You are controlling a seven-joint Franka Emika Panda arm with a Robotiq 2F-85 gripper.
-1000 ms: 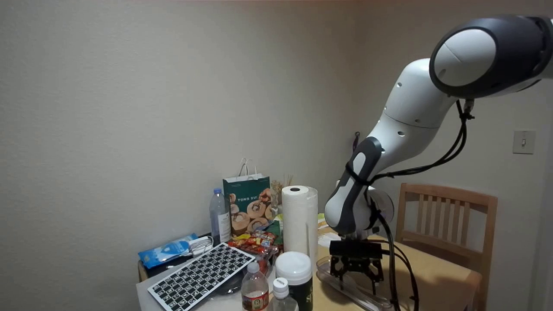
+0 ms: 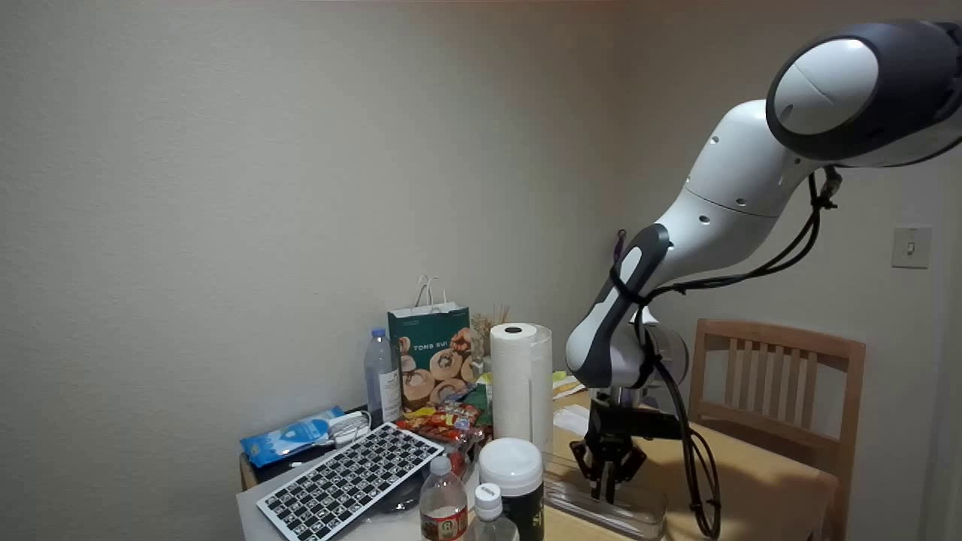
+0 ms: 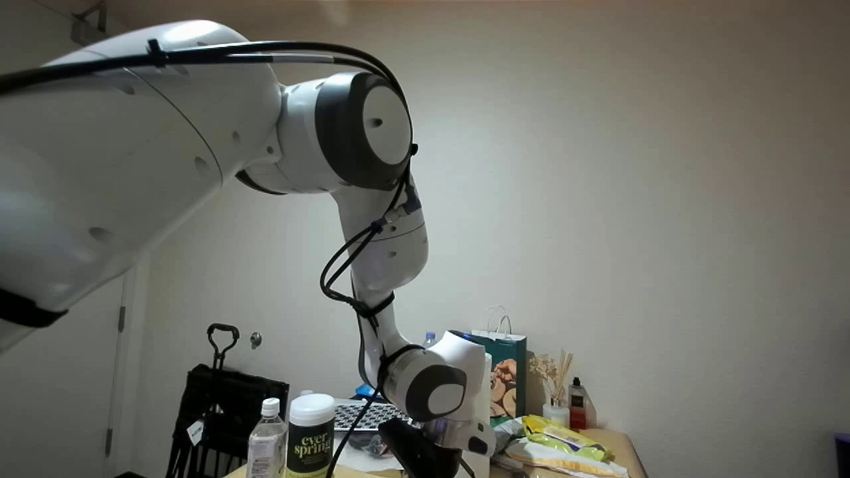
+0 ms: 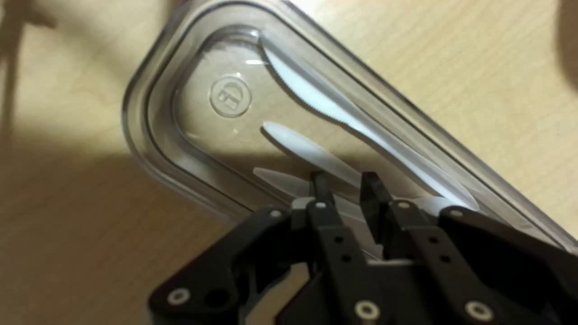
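In the wrist view, a clear plastic container holds several pale plastic utensils. A white serrated knife lies along its far long side. Beside it, a rounded utensil end and a duller, translucent one point up-left. My gripper is over the container's lower side, its fingers part open with a narrow gap. Pale utensil parts show below and through that gap; whether the fingers touch one cannot be told. In exterior view 1 the gripper points down at the clear container.
Left of the gripper stand a paper towel roll, a white-lidded canister and two bottles, one with a red label. A checkered board lies farther left. Bare table extends right, near a wooden chair.
The gripper has turned, and its fingers, wide apart a second ago, are much closer together. The arm's upper links have shifted slightly right. The container appears at a somewhat different angle.
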